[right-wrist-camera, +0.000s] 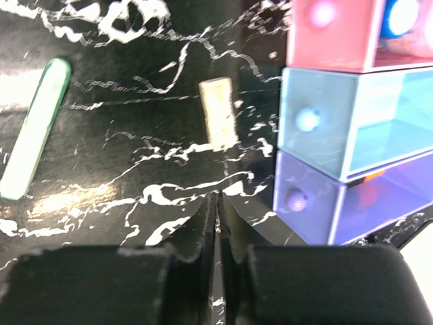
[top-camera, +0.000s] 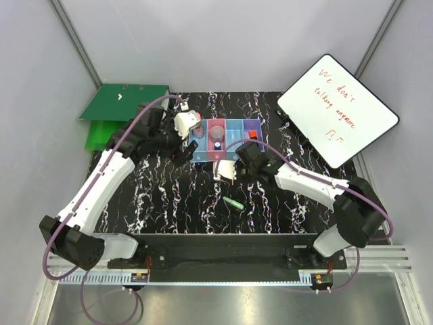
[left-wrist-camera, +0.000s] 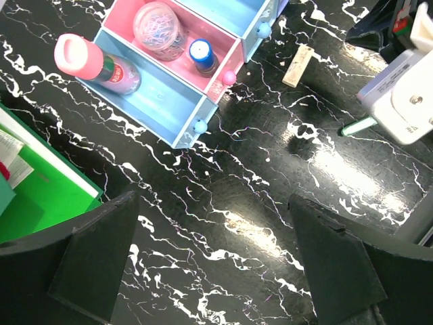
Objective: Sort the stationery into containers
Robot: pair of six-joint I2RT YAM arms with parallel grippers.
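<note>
A green stick-like item (top-camera: 233,203) (right-wrist-camera: 37,128) lies on the black marbled table in front of the bins. Between it and the bins is a small pale wooden block (left-wrist-camera: 298,65) (right-wrist-camera: 218,113); the right arm covers it in the top view. My right gripper is over the table just beside the block, its fingertips together with nothing between them. Over bare table left of the bins, my left gripper is wide open and empty. The bins are left blue (left-wrist-camera: 154,120), pink (left-wrist-camera: 215,87), right blue (right-wrist-camera: 318,122) and purple (right-wrist-camera: 308,196).
A pink-capped bottle (left-wrist-camera: 122,74) lies in the left blue bin. Pink holds a clear jar (left-wrist-camera: 159,30) and a blue-capped item (left-wrist-camera: 203,55). Purple holds an orange-and-black item (top-camera: 253,135). A green box (top-camera: 101,134) stands left, a whiteboard (top-camera: 338,112) right.
</note>
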